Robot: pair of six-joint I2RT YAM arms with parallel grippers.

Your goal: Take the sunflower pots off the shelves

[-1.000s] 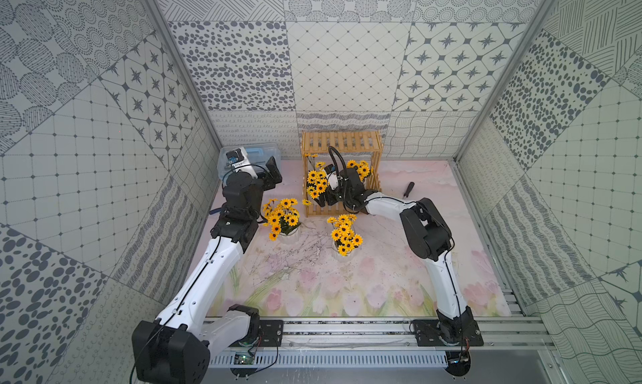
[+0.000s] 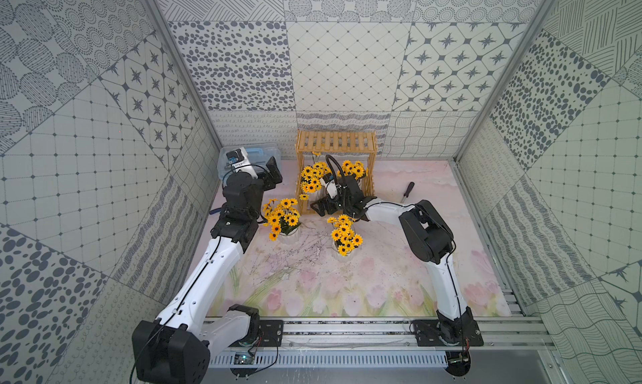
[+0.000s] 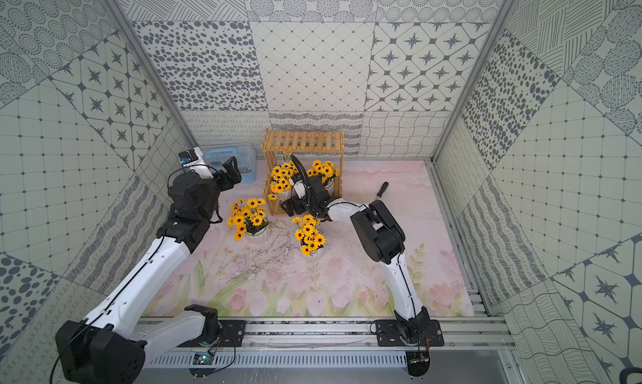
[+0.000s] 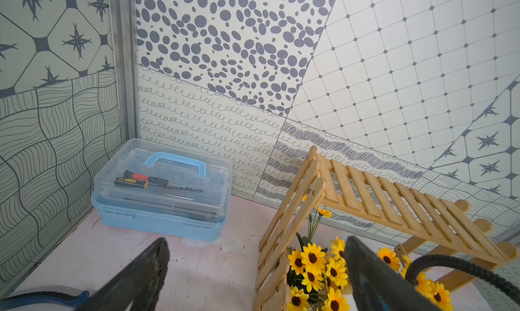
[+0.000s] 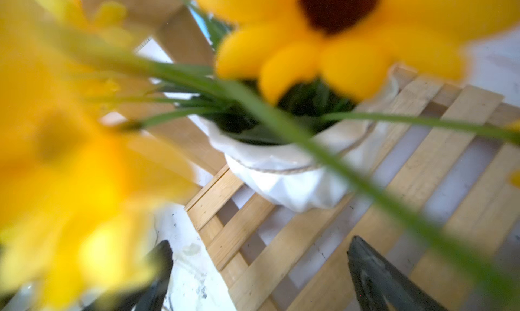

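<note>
The wooden shelf (image 2: 336, 142) stands at the back of the table with two sunflower pots inside, left (image 2: 311, 175) and right (image 2: 354, 168). Two further sunflower pots stand on the table before it, one at left (image 2: 281, 217) and one nearer the middle (image 2: 344, 237). My right gripper (image 2: 324, 206) is open at the shelf's front edge. In the right wrist view a white pot (image 5: 298, 183) sits on the slats beyond the parted fingers (image 5: 373, 273), apart from them; blossoms cover much of the view. My left gripper is open and empty, left of the shelf.
A clear blue toolbox (image 4: 162, 189) stands at the back left. A black-handled tool (image 2: 409, 188) lies right of the shelf. The table's front and right are clear. A shelf side frame (image 4: 289, 224) rises beside the left gripper.
The shelf and its pots have shifted slightly left. My right gripper has drawn a little toward the front. The left arm and the two pots on the table have stayed put.
</note>
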